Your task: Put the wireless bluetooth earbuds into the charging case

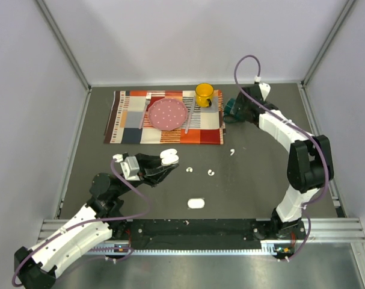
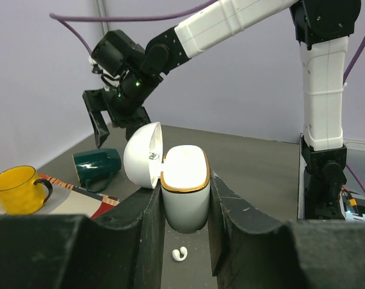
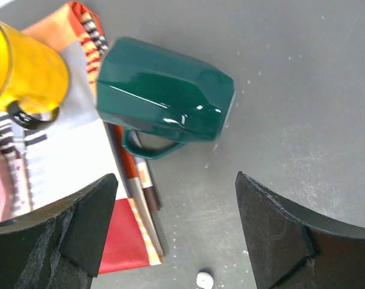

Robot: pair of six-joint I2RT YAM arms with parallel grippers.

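A white charging case [image 2: 186, 171] with a domed lid stands opened, held up at left of centre, and my left gripper [image 1: 162, 171] is shut on it. Three small white objects, apparently earbuds, rest on the table: the left one [image 1: 189, 170], the middle one [image 1: 210, 173] and the right one [image 1: 232, 152]. One earbud [image 2: 180, 254] also appears below the case in the left wrist view. Whether the case holds anything is hidden. My right gripper is open and empty, up near a dark green mug [image 3: 161, 93] on its side, not gripping it.
A white rounded case [image 1: 196, 203] lies at the front. Behind, a striped placemat [image 1: 128, 136] bears a pink plate [image 1: 168, 114] and cutlery; a yellow mug [image 1: 204, 91] stands at its back right. The table's right middle is bare.
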